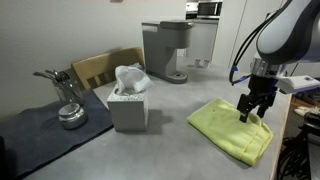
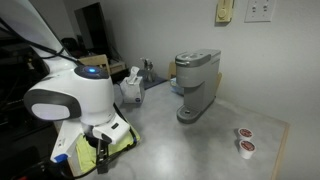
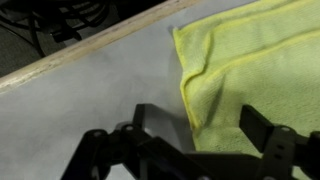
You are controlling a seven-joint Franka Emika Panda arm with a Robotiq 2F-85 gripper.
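Note:
A yellow-green cloth (image 1: 222, 126) lies mostly flat on the grey table near its right edge, with a folded, slightly raised border. My gripper (image 1: 248, 112) is over the part of the cloth closest to the robot. In the wrist view, the gripper stands open, its two dark fingers well apart and nothing held between them. One finger is over bare table and the other over the cloth (image 3: 260, 85), whose edge runs between them. Exterior view 2 shows only a strip of the cloth (image 2: 88, 155), as the arm hides much of it.
A white tissue box (image 1: 128, 108) stands left of the cloth, with a grey coffee maker (image 1: 165, 50) behind. At the left, a glass and metal jar of utensils sits on a dark mat (image 1: 40, 135). Two small pods (image 2: 246, 148) lie toward the table's far side. Bare table surrounds the cloth's left side.

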